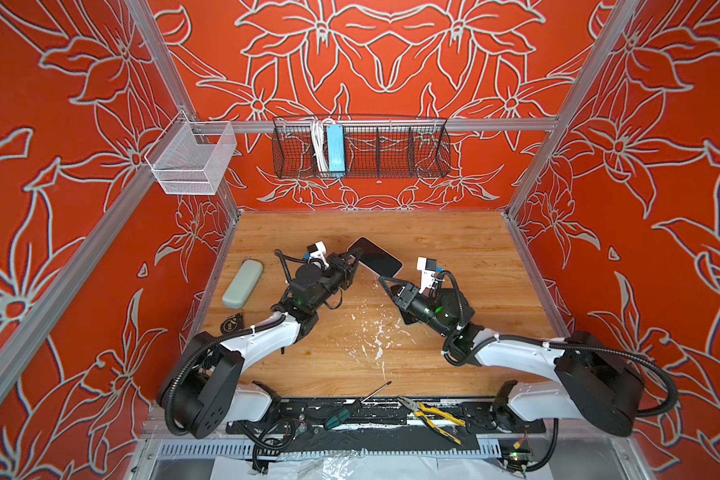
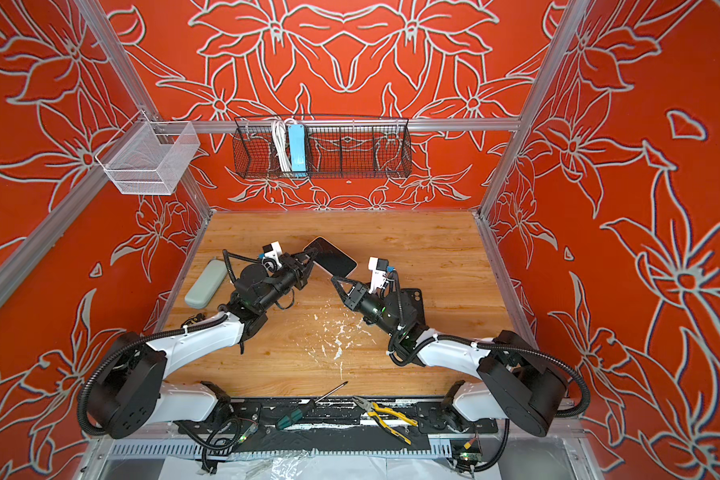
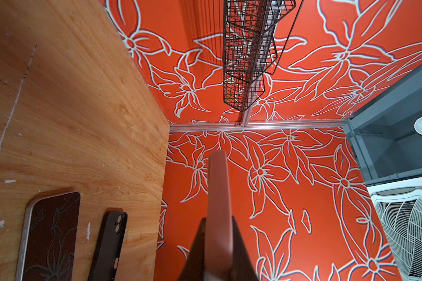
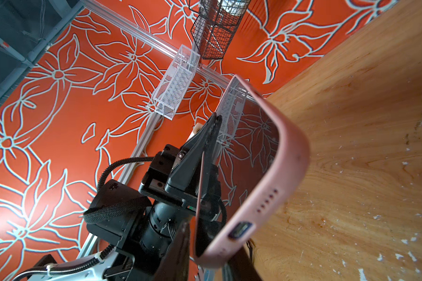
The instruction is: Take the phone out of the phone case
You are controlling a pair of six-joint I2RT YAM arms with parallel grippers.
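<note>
A phone in a pink case (image 1: 376, 257) is held in the air between my arms, its dark screen facing up, also seen in the right wrist view as the pink case (image 4: 290, 168). My left gripper is shut on the upper left end of the cased phone. My right gripper (image 1: 382, 280) is at the case's lower end with the port; its fingers are mostly hidden behind the case in its wrist view, so its state is unclear. The left wrist view shows the case's pink edge upright and close.
A black phone case (image 3: 108, 243) and a phone (image 3: 49, 238) appear in the left wrist view. A grey-green pouch (image 1: 242, 283) lies at the left, a screwdriver (image 1: 344, 412) and pliers (image 1: 432, 412) along the front edge. Wire baskets (image 1: 392, 148) hang at the back.
</note>
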